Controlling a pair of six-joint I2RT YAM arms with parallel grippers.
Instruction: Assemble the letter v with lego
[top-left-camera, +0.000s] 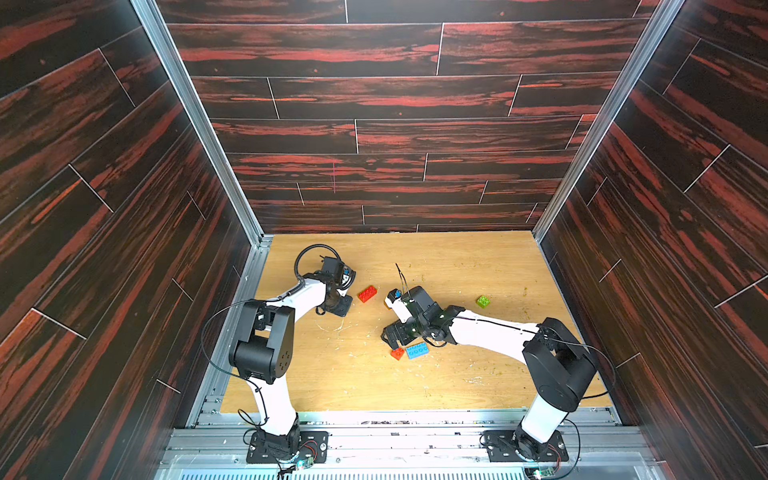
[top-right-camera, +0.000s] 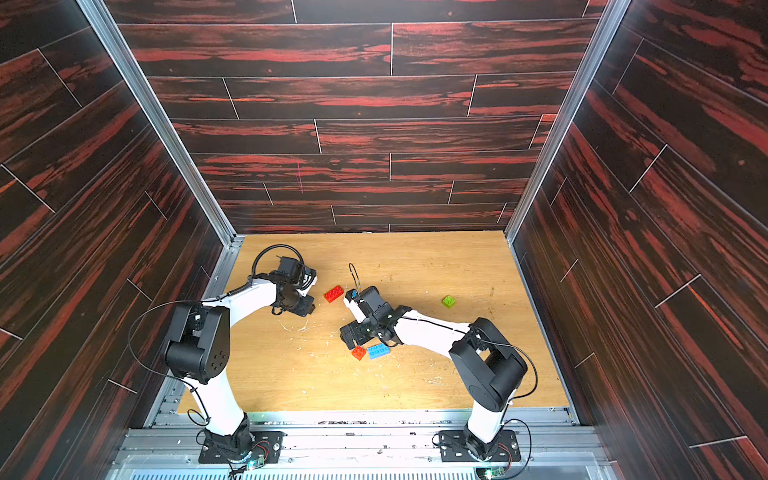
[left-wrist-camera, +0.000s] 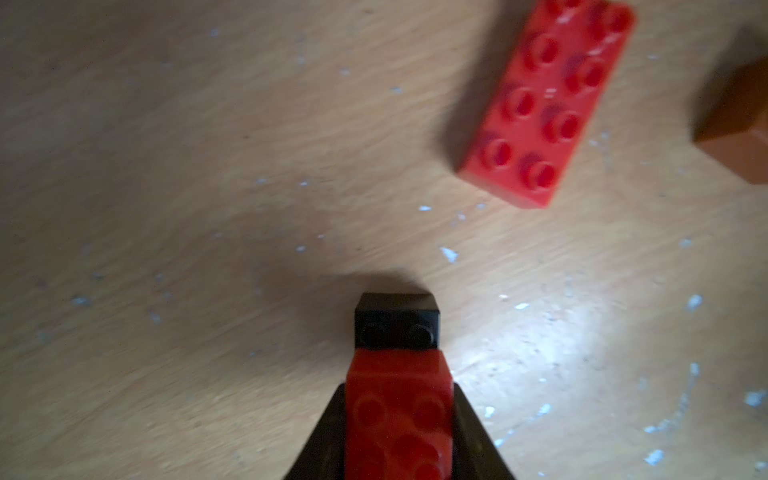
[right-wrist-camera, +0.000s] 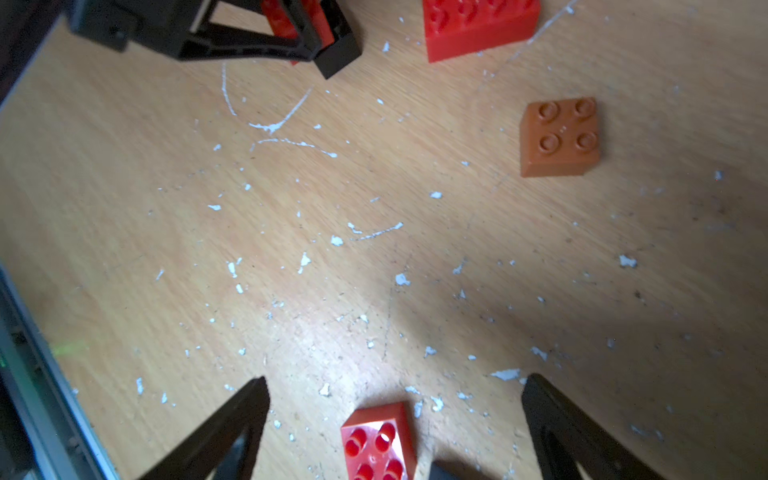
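In the left wrist view my left gripper is shut on a red brick (left-wrist-camera: 398, 400), which overlaps the near part of a black brick (left-wrist-camera: 397, 320). Ahead of it a longer red brick (left-wrist-camera: 548, 104) lies on the table, and an orange-brown brick (left-wrist-camera: 744, 120) shows at the right edge. My right gripper stands open with nothing between its fingers. Low in the right wrist view are a small red brick (right-wrist-camera: 380, 444) and the edge of a dark piece (right-wrist-camera: 452, 470). The orange-brown brick (right-wrist-camera: 560, 136) lies farther off.
A blue brick (top-left-camera: 417, 350) lies beside the small red brick (top-left-camera: 397, 353), close by the right gripper. A green brick (top-left-camera: 483, 301) sits to the right, behind the right arm. The table (top-left-camera: 344, 376) is clear at front left and along the back.
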